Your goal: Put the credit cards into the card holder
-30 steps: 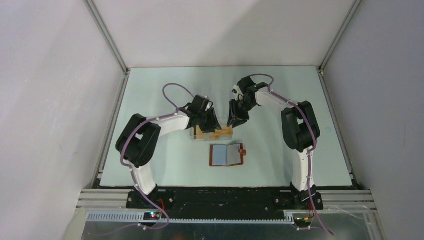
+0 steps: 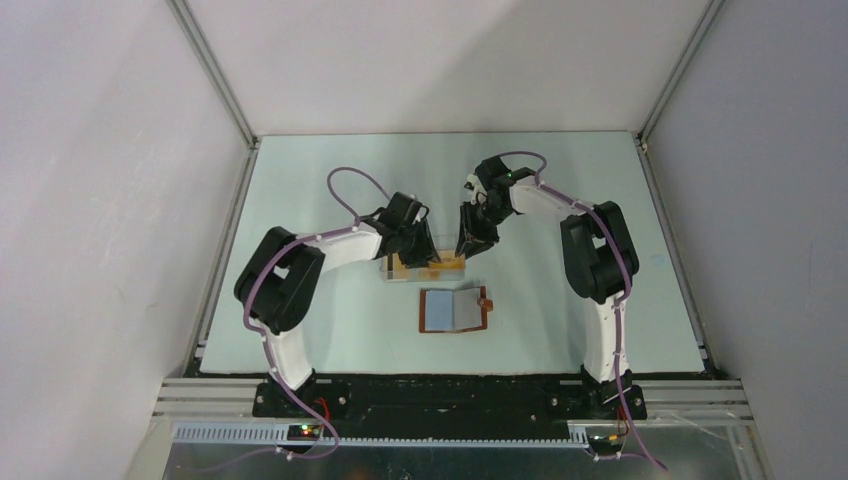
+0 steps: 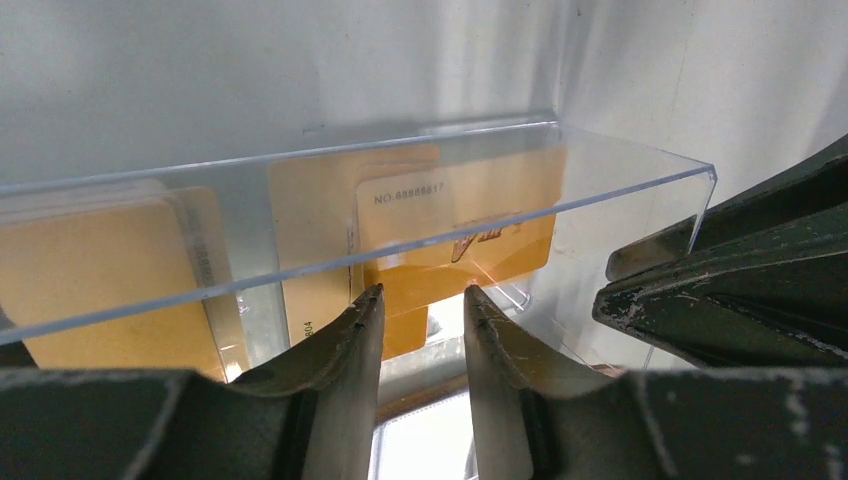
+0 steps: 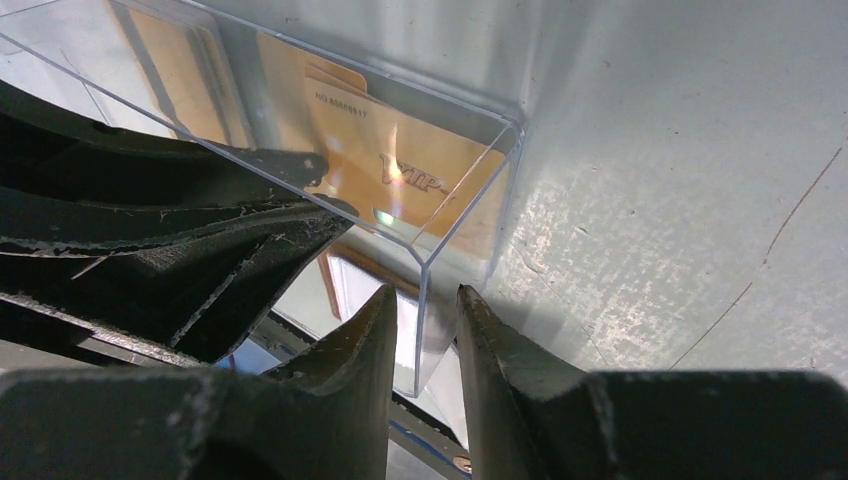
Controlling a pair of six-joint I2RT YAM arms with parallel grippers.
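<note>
Gold credit cards lie in a clear plastic box (image 2: 400, 279), a loose "VIP" card (image 3: 460, 207) uppermost on its right side. Over that side, my left gripper stands open, with no card between its fingers; seen from the right wrist, its fingertips (image 4: 310, 165) overlap the box's near edge and the VIP card. My right gripper is shut on the clear box, whose upright corner edge shows between its fingers. Nearer the front of the table, the brown card holder (image 2: 483, 322) lies spread open, its blue-tinted and grey sleeves (image 2: 466, 309) facing up.
A gold card stack (image 3: 115, 285) fills the box's left part. Both grippers are close together over the box, so room between them is tight. The white table (image 2: 540, 345) is clear around the holder and along both sides.
My left gripper shifted slightly over the box. The right arm, box and holder have barely moved.
</note>
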